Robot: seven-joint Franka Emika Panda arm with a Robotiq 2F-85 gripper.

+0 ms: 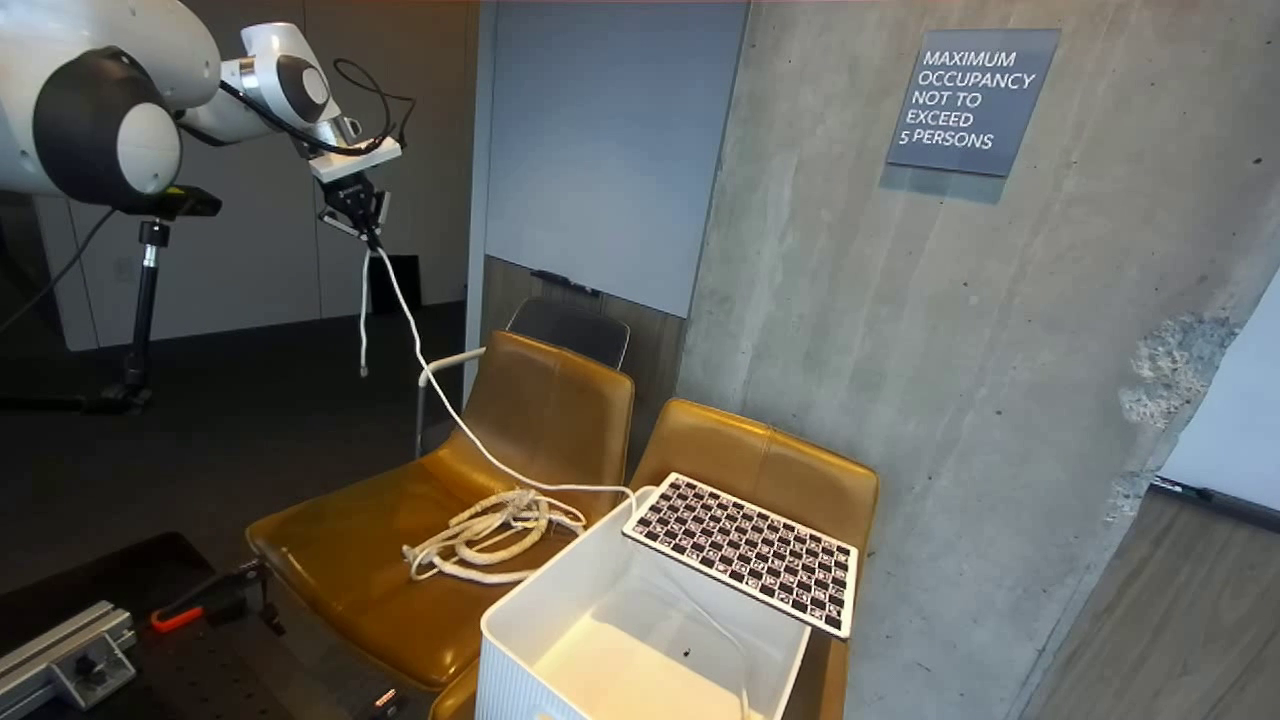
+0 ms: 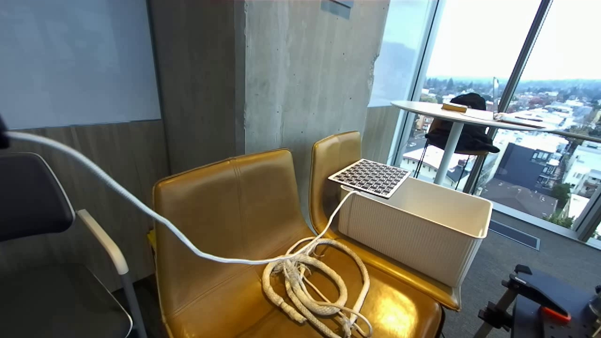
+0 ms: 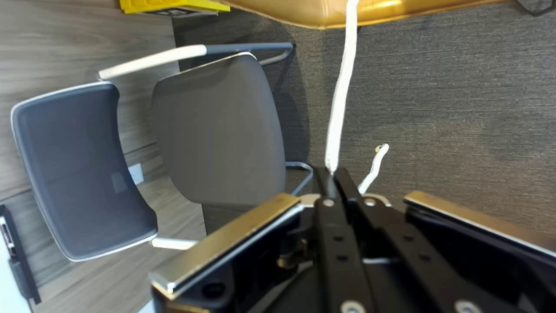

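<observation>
High at the left of exterior view 1, my gripper is shut on a thin white rope. One short end of it dangles free below the fingers. The long side sags across the chair to the rim of the white bin, passing beside the checkered board and into the bin. From the wrist view, the white rope comes out between the two black fingertips, and its loose end hangs to the right. Exterior view 2 shows the rope drooping in front of the chair back; the gripper is almost wholly outside that view.
A coil of thicker beige rope lies on the brown chair. The bin rests on a second brown chair beside it. A grey chair stands near the arm. Open floor lies below the gripper.
</observation>
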